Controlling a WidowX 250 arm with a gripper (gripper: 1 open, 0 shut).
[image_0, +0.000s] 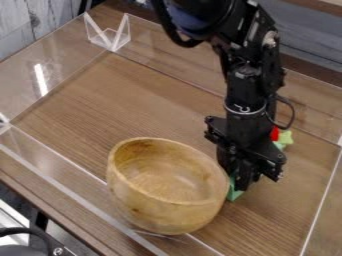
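Observation:
My black gripper (241, 165) points down just right of a large wooden bowl (166, 180), low over the table, shut on a green object (235, 191) that is mostly hidden by the fingers and the bowl's rim. Behind the gripper, to the right, a small red item and a pale green item (286, 138) lie on the table, partly covered by the arm.
The wooden table (120, 90) is clear at the back left and at the front right. Clear plastic holders stand along the left edge, and a raised ledge runs along the back.

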